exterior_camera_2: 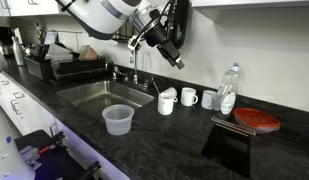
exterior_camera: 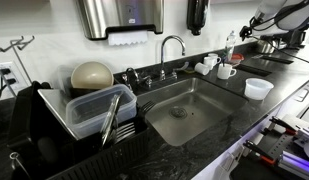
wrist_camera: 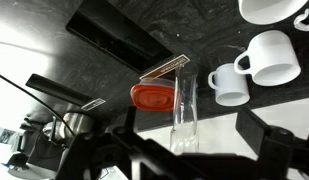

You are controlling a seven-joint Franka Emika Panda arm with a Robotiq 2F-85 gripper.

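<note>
My gripper stands open above the counter, its two dark fingers spread wide with nothing held between them. In the second exterior view the gripper (exterior_camera_2: 157,54) hangs high over the mugs. A clear plastic bottle (wrist_camera: 184,112) shows below the gap between the fingers in the wrist view; it stands upright near the wall, the bottle (exterior_camera_2: 228,88) being apart from the gripper. White mugs (wrist_camera: 273,58) sit on one side of it, and a container with a red lid (wrist_camera: 154,97) on the other.
A translucent bowl (exterior_camera_2: 118,119) stands by the sink (exterior_camera_2: 86,98). A dark flat panel (exterior_camera_2: 227,148) lies on the counter near the red-lidded container (exterior_camera_2: 256,120). On the sink's far side is a dish rack (exterior_camera: 89,155) with a clear tub (exterior_camera: 101,112). Bare counter lies before the mugs.
</note>
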